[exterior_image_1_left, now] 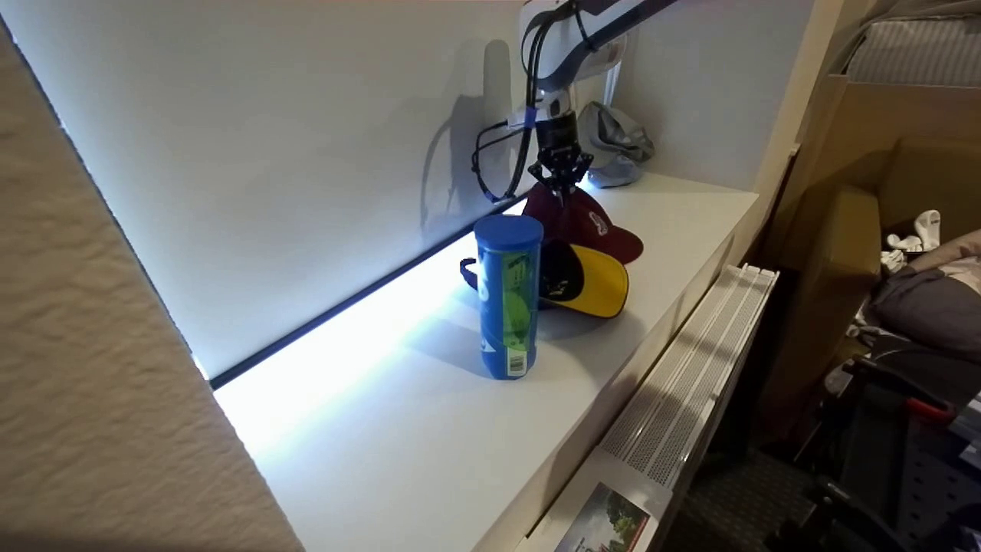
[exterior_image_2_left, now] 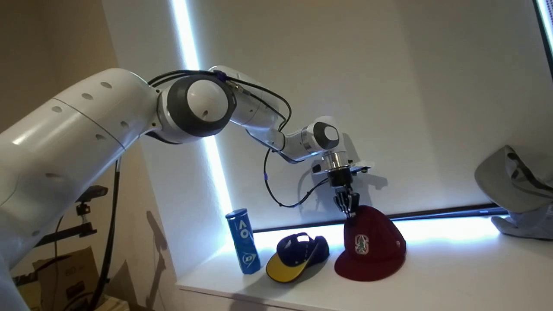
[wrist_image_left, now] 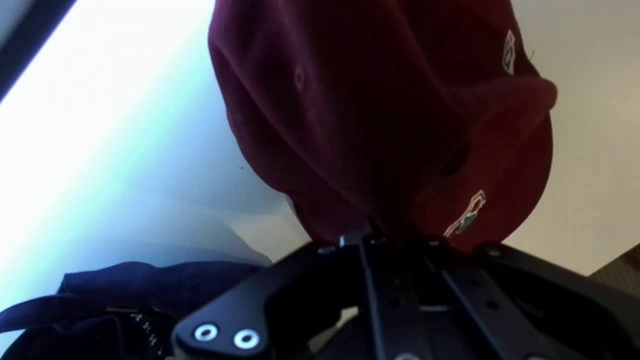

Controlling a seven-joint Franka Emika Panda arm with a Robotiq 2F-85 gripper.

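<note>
A maroon cap (exterior_image_2_left: 374, 249) with a white-and-green logo is pinched at its crown by my gripper (exterior_image_2_left: 351, 213), which is shut on the cloth. In the wrist view the cap's fabric (wrist_image_left: 372, 120) bunches in folds that run down to the closed fingers. The crown is pulled up into a peak, and the brim hangs at or just above the white ledge; I cannot tell whether it touches. Beside it lies a navy cap with a yellow brim (exterior_image_2_left: 288, 266), apart from the gripper. In exterior view 1 the maroon cap (exterior_image_1_left: 575, 224) is partly covered by that navy cap.
A blue tennis ball can (exterior_image_2_left: 242, 241) stands upright past the navy cap. Grey caps (exterior_image_2_left: 513, 181) sit at the ledge's other end. The wall runs along the back of the white ledge (exterior_image_1_left: 395, 451), whose front edge drops to a radiator (exterior_image_1_left: 690, 377). Much of the ledge is bare.
</note>
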